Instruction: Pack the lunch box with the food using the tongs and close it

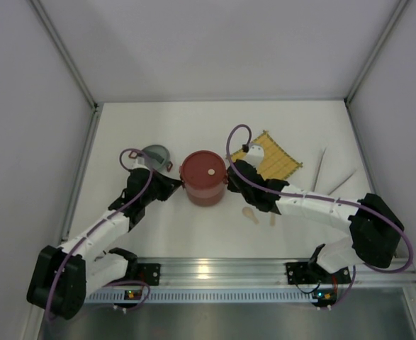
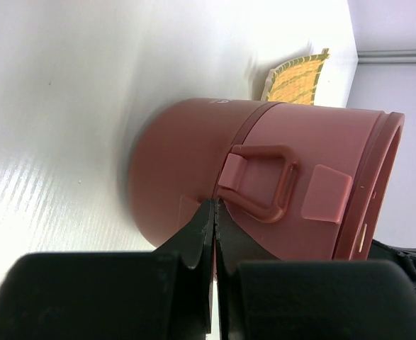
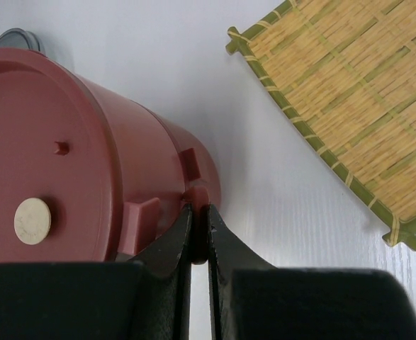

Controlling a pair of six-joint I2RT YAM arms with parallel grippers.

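The red lunch box (image 1: pixel 202 173) stands at the table's middle, its round lid with a pale knob on top and handles on its sides. My left gripper (image 1: pixel 181 183) is shut at the box's left side; in the left wrist view its fingertips meet just below a side handle (image 2: pixel 278 191), with nothing seen between them. My right gripper (image 1: pixel 227 180) is at the box's right side, shut on a red handle (image 3: pixel 199 202), as the right wrist view shows. The box's top tier (image 3: pixel 140 170) sits on a lower one.
A bamboo mat (image 1: pixel 275 159) lies behind at the right, two chopsticks (image 1: pixel 319 168) beside it. A grey lidded dish (image 1: pixel 154 154) is at back left. A wooden spoon (image 1: pixel 250 214) lies near the front, with another utensil beside it. The back of the table is otherwise clear.
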